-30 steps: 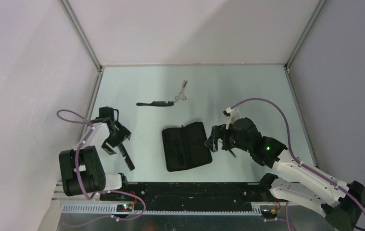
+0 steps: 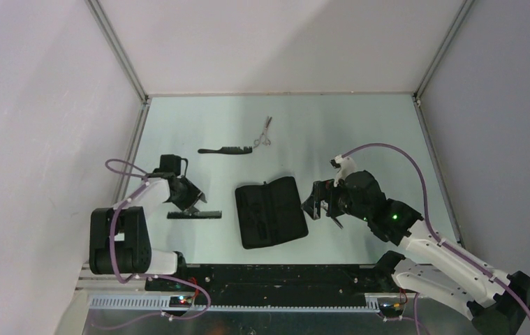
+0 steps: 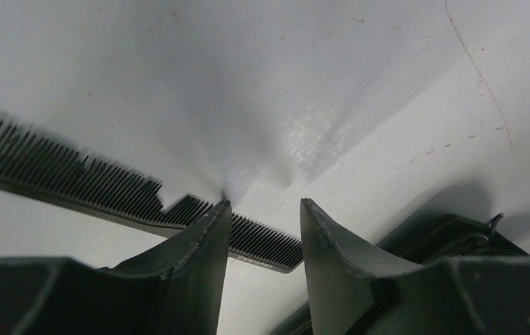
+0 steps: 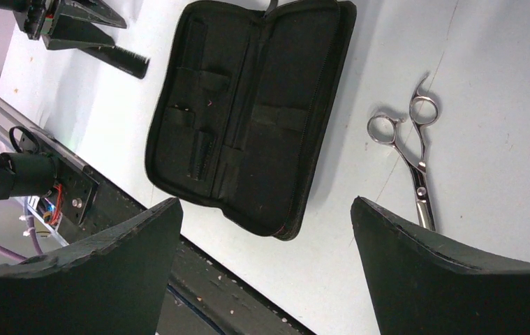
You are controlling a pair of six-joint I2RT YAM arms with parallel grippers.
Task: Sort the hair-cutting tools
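Note:
My left gripper (image 2: 193, 207) is shut on a black straight comb (image 2: 206, 215) at the table's left; in the left wrist view the comb's teeth (image 3: 115, 183) run behind its fingertips. The open black zip case (image 2: 271, 212) with strap loops lies centre. Behind it lie a handled comb (image 2: 223, 151) and silver scissors (image 2: 264, 132). In the right wrist view my right gripper stands open and empty, beside the case (image 4: 199, 125) and another pair of scissors (image 4: 421, 188).
Walls bound the table (image 2: 373, 118) at the back and sides, with a dark rail along its front edge. The back right of the table is clear.
My left gripper has moved rightward and turned, and the straight comb has swung from slanting to lying horizontal in the top view. The right arm shifted slightly right.

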